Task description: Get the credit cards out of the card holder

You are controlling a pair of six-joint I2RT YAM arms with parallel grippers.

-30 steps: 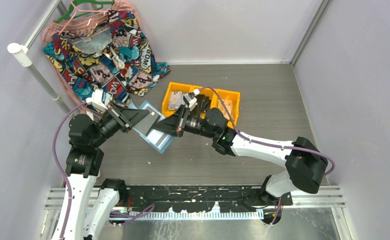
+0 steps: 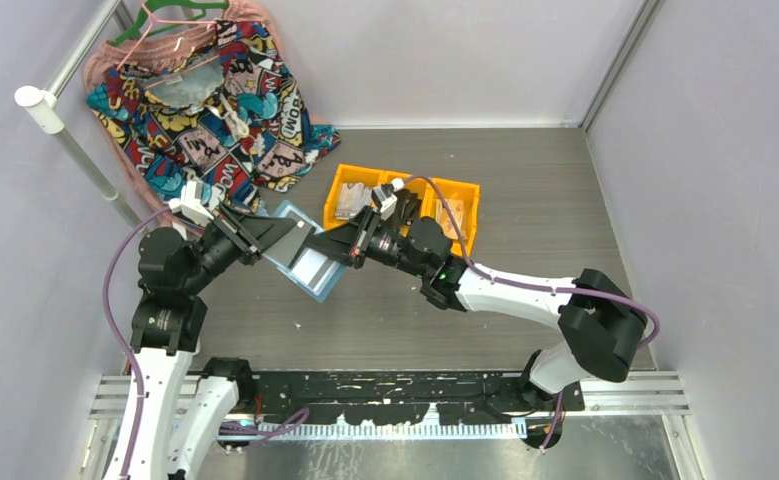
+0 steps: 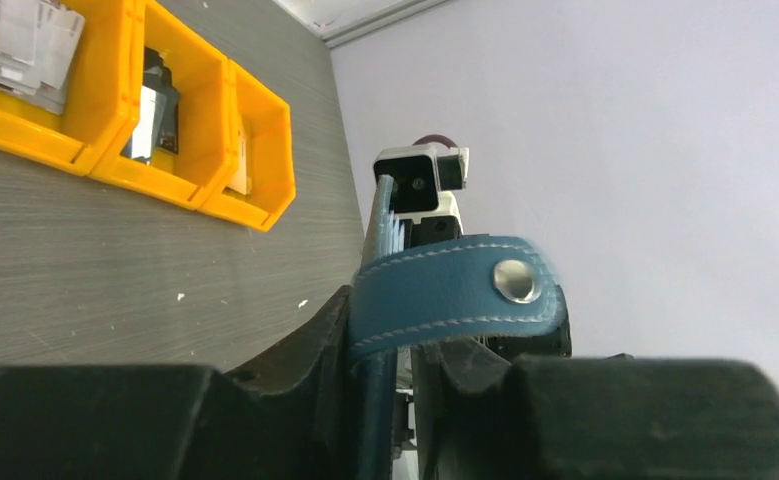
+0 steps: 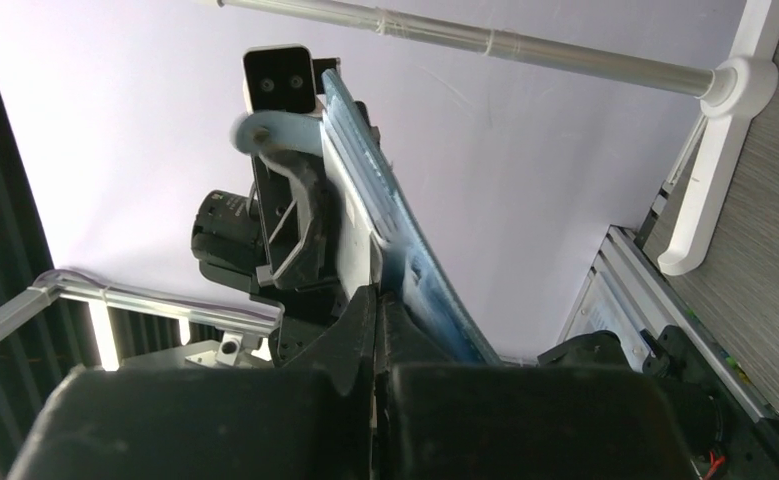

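The blue card holder point(image 2: 310, 275) is held up over the table, tilted, with pale cards or sleeves in it. My left gripper point(image 2: 293, 224) is shut on it from the left. In the left wrist view the holder's blue strap point(image 3: 425, 293) with a metal snap stands clear above the fingers. From the right, my right gripper point(image 2: 312, 243) reaches against the holder's open face, its fingers shut. The right wrist view shows its fingertips point(image 4: 365, 310) right at a white card edge point(image 4: 350, 220) inside the holder. No card shows clearly between them.
A yellow divided bin point(image 2: 449, 187) stands behind the grippers, with cards point(image 2: 353, 200) in its left part and dark items in the middle. Patterned clothing point(image 2: 205, 110) hangs at back left near a white pole point(image 2: 90, 165). The table's right side is bare.
The right arm has shifted a little leftward, its elbow most clearly, and its gripper stays against the holder. The holder's lower edge has tipped slightly away from the front. The left gripper keeps its hold.
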